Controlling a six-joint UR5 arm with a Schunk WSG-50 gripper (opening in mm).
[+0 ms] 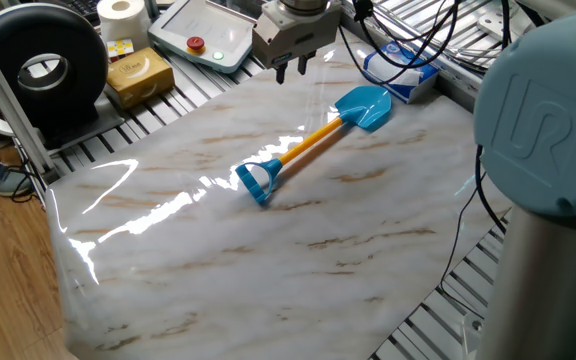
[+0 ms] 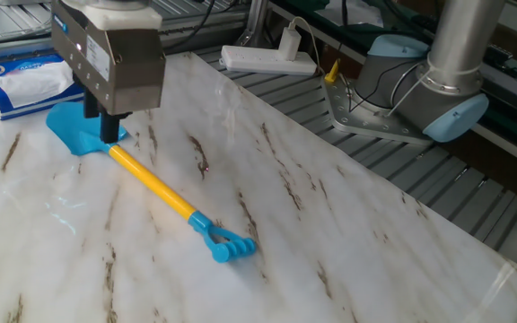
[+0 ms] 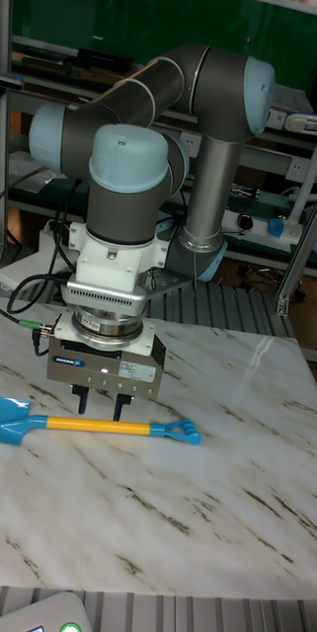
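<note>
A toy shovel with a blue blade (image 1: 366, 107), a yellow shaft (image 1: 310, 141) and a blue grip (image 1: 258, 180) lies flat on the marble-patterned tabletop (image 1: 218, 270). Its blade points toward the tissue pack. My gripper (image 1: 291, 71) hangs in the air near the table's back edge, fingers downward. In exterior view 3 a clear gap shows between the two dark fingers of the gripper (image 3: 100, 411); it is open and holds nothing. From exterior view 2 the gripper (image 2: 100, 126) overlaps the shovel's blade, but exterior view 1 shows it apart from the shovel.
A blue-white tissue pack (image 1: 400, 72) sits beside the blade. Beyond the left back edge are a yellow box (image 1: 140, 77), a teach pendant (image 1: 203, 35) and a black ring (image 1: 43, 65). A power strip (image 2: 267, 60) lies off the table. Most of the tabletop is bare.
</note>
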